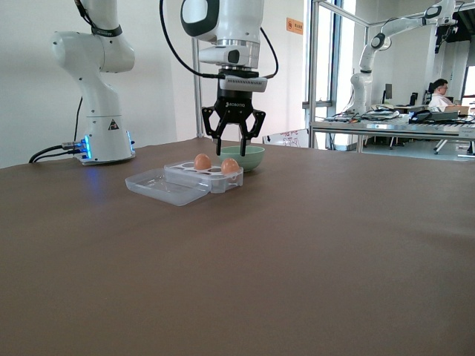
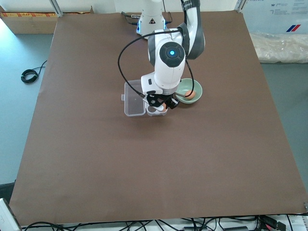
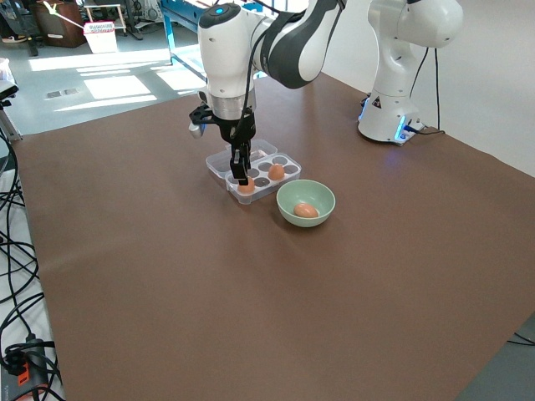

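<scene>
My black gripper (image 1: 231,147) hangs over a clear egg carton (image 1: 178,185) with its lid folded open; its fingers are apart, with nothing visible between them. Two brown eggs (image 1: 202,162) sit in the carton's cups; in the right view they (image 3: 276,172) appear too. A pale green bowl (image 3: 306,197) stands beside the carton with a third egg (image 3: 305,210) in it. In the left view the arm hides much of the carton (image 2: 134,103).
The white base of an arm (image 3: 389,117) stands at the back of the brown table (image 2: 159,163), with cables behind it. The rest of the tabletop is clear. Cables run along the table's outer edge.
</scene>
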